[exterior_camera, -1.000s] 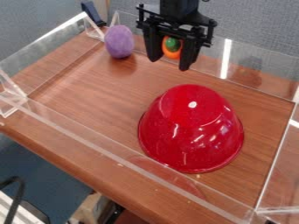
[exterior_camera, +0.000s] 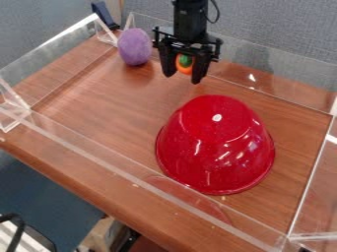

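Observation:
My black gripper is at the top centre of the camera view, its two fingers hanging apart over the back of the wooden board. An orange object with a green top shows between and behind the fingers; whether it is touched I cannot tell. A purple egg-shaped object stands at the back left. A large glossy red bowl, upside down fills the front right.
Clear low walls border the wooden board on its sides. The middle left of the board is free. Dark blue floor lies outside at the lower left.
My gripper has moved back and slightly left, away from the red bowl. The purple object and the red bowl look to be in the same places.

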